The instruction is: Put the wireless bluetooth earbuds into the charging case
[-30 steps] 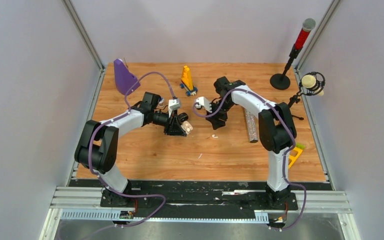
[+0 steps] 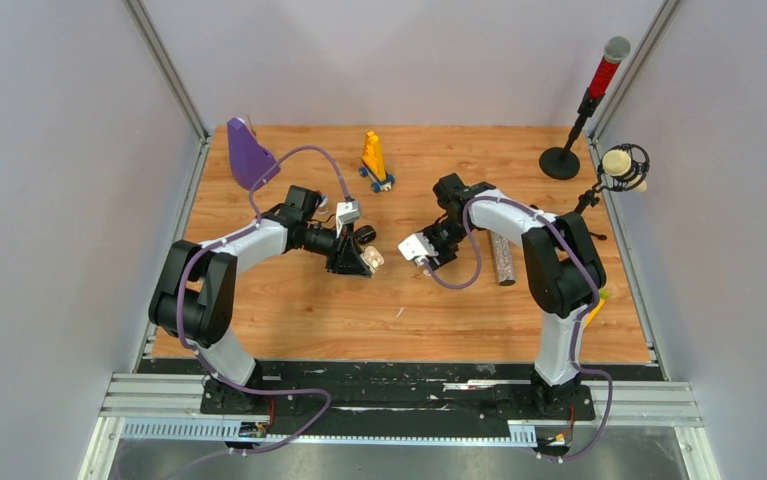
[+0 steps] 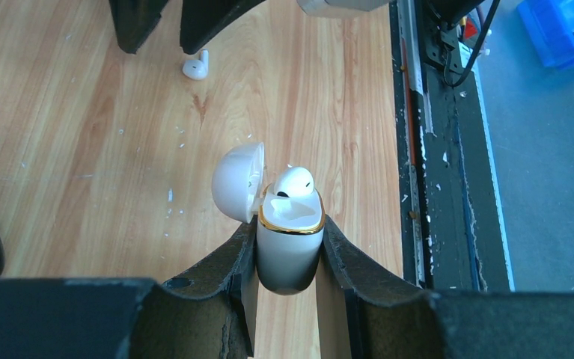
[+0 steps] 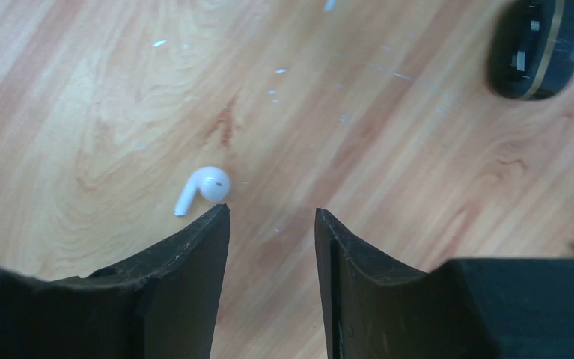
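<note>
The white charging case (image 3: 289, 254) is clamped upright between the fingers of my left gripper, its lid (image 3: 237, 181) swung open to one side. One earbud (image 3: 294, 182) sits in the case with its rounded head showing. A second white earbud (image 4: 212, 184) lies loose on the wooden table. My right gripper hangs above the table, fingers parted and nothing between them. In the right wrist view that loose earbud appears just beyond the left fingertip, off to the side of the gap. From above, the right gripper mostly covers it.
A black rounded object (image 4: 542, 48) rests on the table near my left gripper. Behind stand a purple piece (image 2: 249, 155) and a yellow wheeled toy (image 2: 375, 160). A speckled cylinder (image 2: 502, 260) lies beside the right arm. The front middle of the table is clear.
My right gripper has come toward the table's front, over the loose earbud that showed in the open earlier. The left arm and the case have stayed practically still.
</note>
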